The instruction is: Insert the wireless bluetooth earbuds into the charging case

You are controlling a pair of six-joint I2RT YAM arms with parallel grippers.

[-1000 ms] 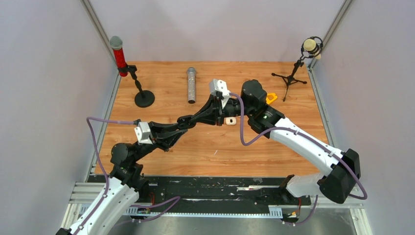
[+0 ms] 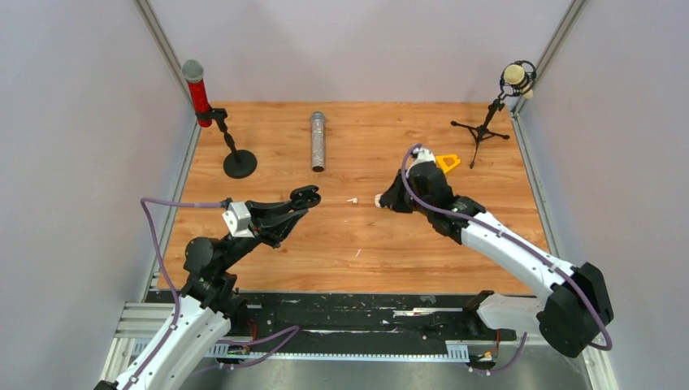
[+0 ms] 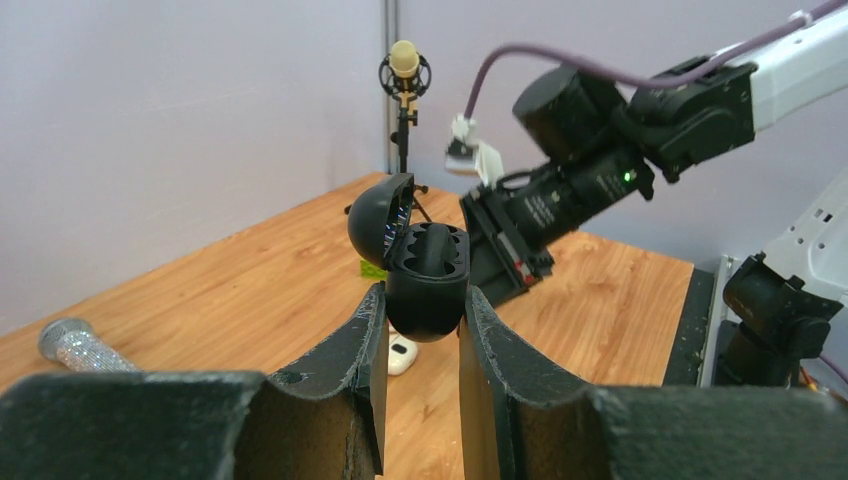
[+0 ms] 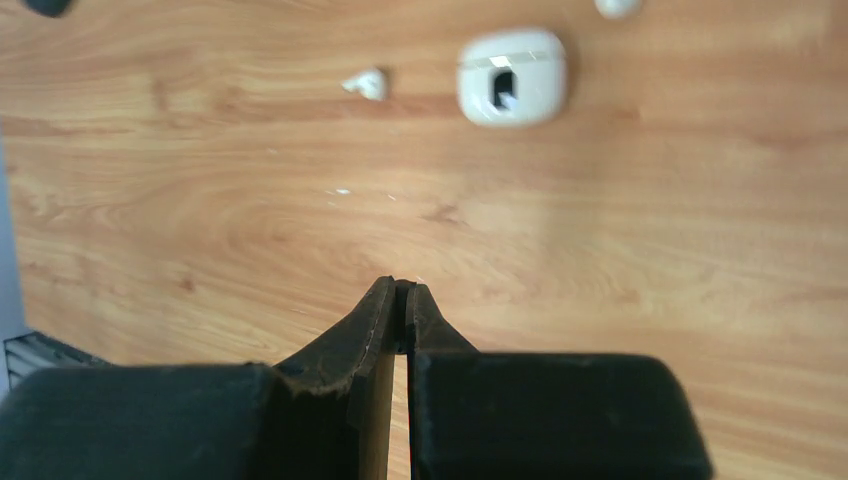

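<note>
My left gripper is shut on a black earbud case (image 3: 428, 290), lid raised and inner cavity visible, held above the table left of centre in the top view. My right gripper points down over the table, shut, with a small black piece between its fingertips. Below it in the right wrist view lie a white case (image 4: 535, 95), a small white earbud (image 4: 368, 85) and another white piece (image 4: 618, 5) at the top edge.
A silver microphone (image 2: 318, 142) lies at the back middle. Mic stands (image 2: 240, 164) (image 3: 405, 65) occupy both back corners. A yellow object (image 2: 447, 162) sits behind the right arm. The front middle is mostly clear.
The right arm has withdrawn from the black case toward the right and swung to point downward near the white case. The left arm holds its place with the case.
</note>
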